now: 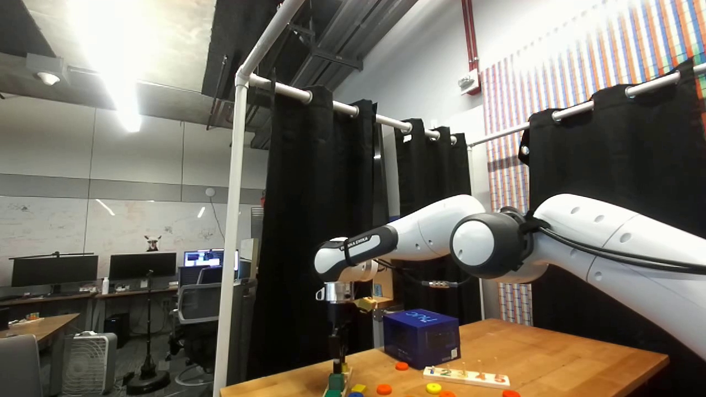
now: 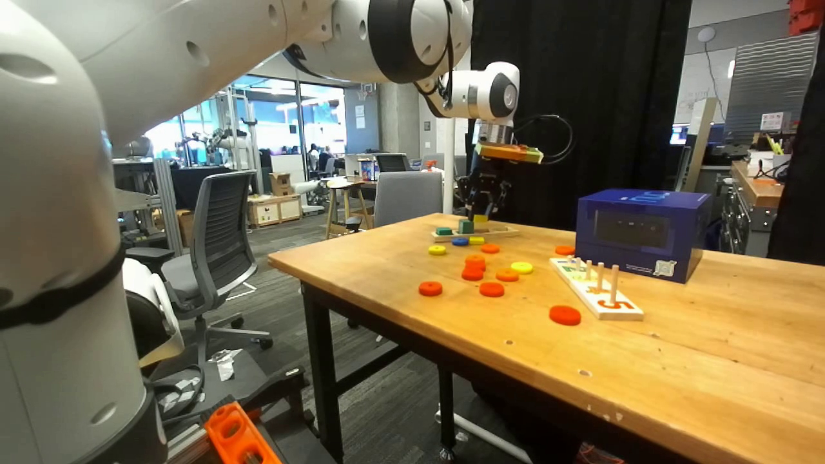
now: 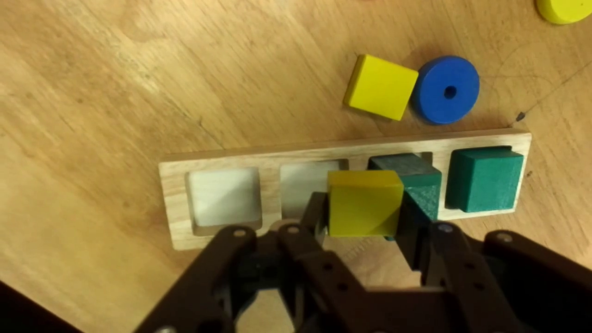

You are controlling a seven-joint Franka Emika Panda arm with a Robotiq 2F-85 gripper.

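In the wrist view my gripper is shut on a yellow block (image 3: 364,202), one finger against each side. Below it lies a wooden tray (image 3: 167,205) with square recesses in a row. Two recesses toward the left show pale, bare floors, the second partly covered by a finger and the block. One green block (image 3: 488,180) sits in the rightmost recess. Beside it, another green block (image 3: 408,166) stands askew in its recess, partly hidden by the yellow block and a finger. In exterior view 2 the gripper (image 2: 483,216) is low over the tray (image 2: 506,231).
Near the tray a loose yellow block (image 3: 383,87) touches a blue ring (image 3: 447,89). Several orange rings (image 2: 430,289) and yellow ones are scattered on the table. A numbered peg board (image 2: 595,290) lies before a blue box (image 2: 642,232). The table's right part is clear.
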